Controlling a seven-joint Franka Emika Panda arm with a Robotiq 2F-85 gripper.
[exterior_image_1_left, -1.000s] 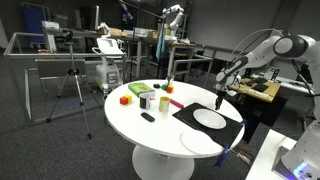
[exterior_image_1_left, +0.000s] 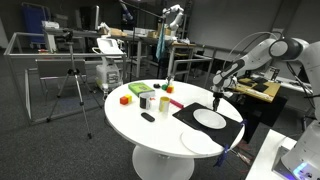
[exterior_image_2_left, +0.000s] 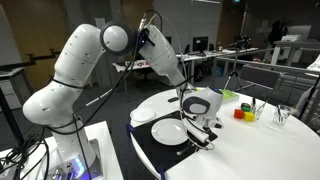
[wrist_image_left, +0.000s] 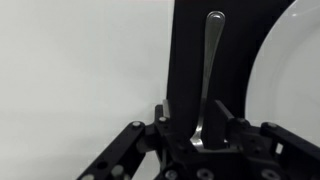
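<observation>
A silver utensil (wrist_image_left: 210, 50), its handle end uppermost in the wrist view, lies along the edge strip of a black mat (wrist_image_left: 238, 35). Its lower end is partly hidden by my gripper, whose fingers stand apart on either side of it, with dark space showing beside the metal. Right of the utensil is a white plate (wrist_image_left: 295, 80), resting on the mat. In exterior view 2 my gripper (exterior_image_2_left: 200, 141) is low over the mat's edge, beside the plate (exterior_image_2_left: 170, 132). Whether the fingers touch the utensil cannot be told.
A second white plate (exterior_image_2_left: 141, 113) lies off the mat. Toward the table's other side are mugs (exterior_image_1_left: 164, 104), colored blocks (exterior_image_1_left: 125, 100) and a green tray (exterior_image_1_left: 139, 88). White tabletop (exterior_image_2_left: 255, 155) beside the mat is clear.
The arm and gripper have shifted slightly leftward toward the mat in exterior view 1. Plates and the other table objects look unmoved.
</observation>
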